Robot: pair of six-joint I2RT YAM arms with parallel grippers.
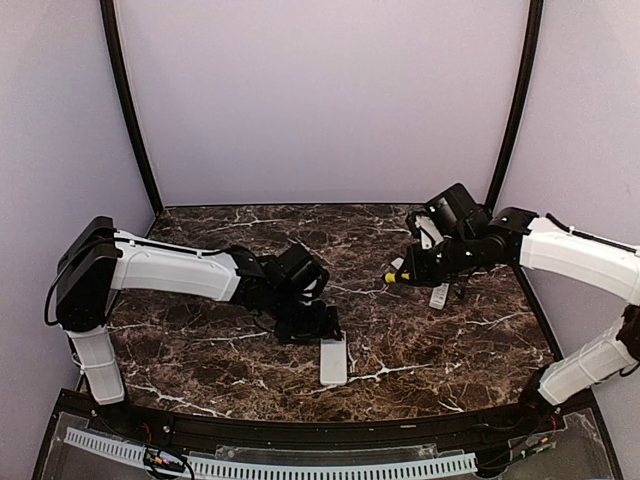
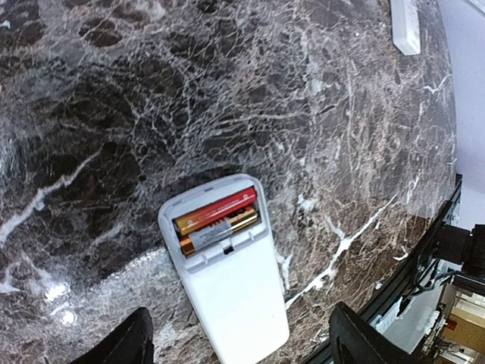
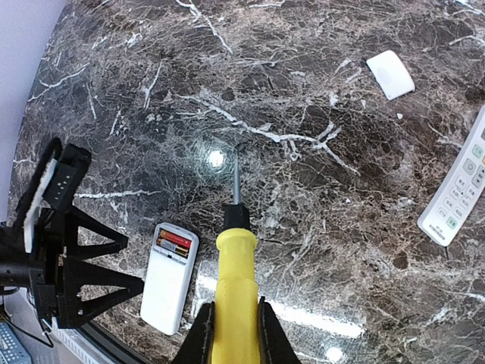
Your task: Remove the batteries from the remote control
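Note:
A white remote control (image 2: pixel 231 292) lies face down on the dark marbled table, its battery bay uncovered. Two batteries sit side by side in the bay: a red-and-gold one (image 2: pixel 214 211) and a black-and-copper one (image 2: pixel 220 231). Above the remote hangs my left gripper, open and empty; in the top view it covers the battery end of the remote (image 1: pixel 333 365). My right gripper is shut on a yellow-handled screwdriver (image 3: pixel 236 280), held off to the right and clear of the remote, its thin shaft pointing away from the gripper.
A small white cover piece (image 3: pixel 390 74) lies on the table to the right. Near it is another white remote (image 3: pixel 458 186), buttons up, partly under my right arm in the top view. The front of the table is mostly bare.

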